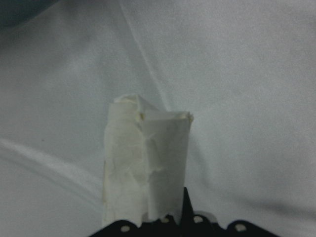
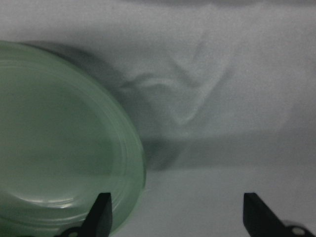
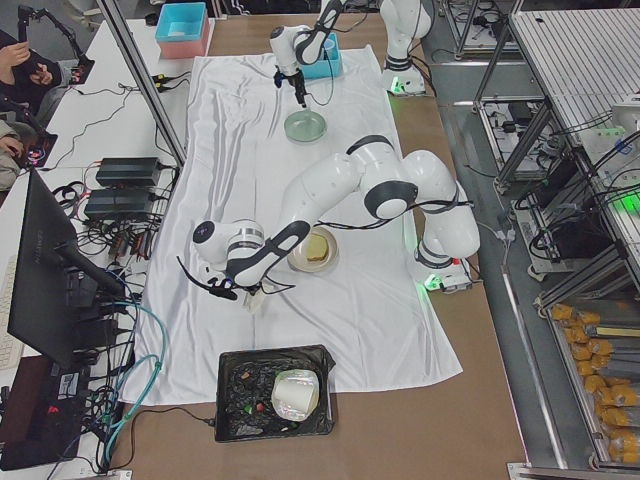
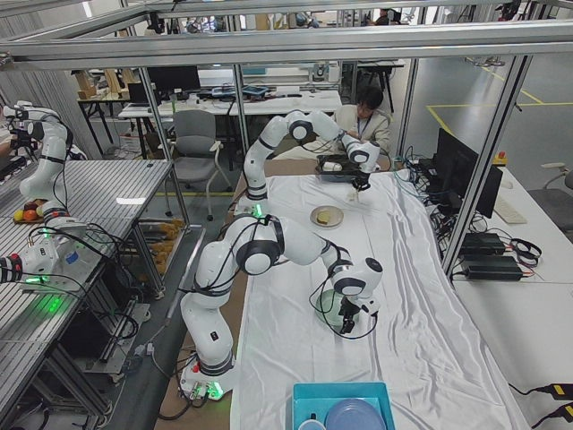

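My left gripper point(image 3: 243, 291) is shut on a folded white paper packet point(image 1: 143, 163), low over the cloth in the near half of the table. Beside that arm a plate point(image 4: 319, 221) holds a yellowish item point(image 3: 316, 247). My right gripper stands open above the edge of an empty green plate point(image 2: 54, 123), with nothing between its fingers.
A black tray point(image 3: 245, 400) with a white container lies at the near end. A blue bin point(image 4: 304, 403) with a plate and mug sits at the other end. Monitors and cables line one side. Much of the white cloth point(image 3: 370, 330) is clear.
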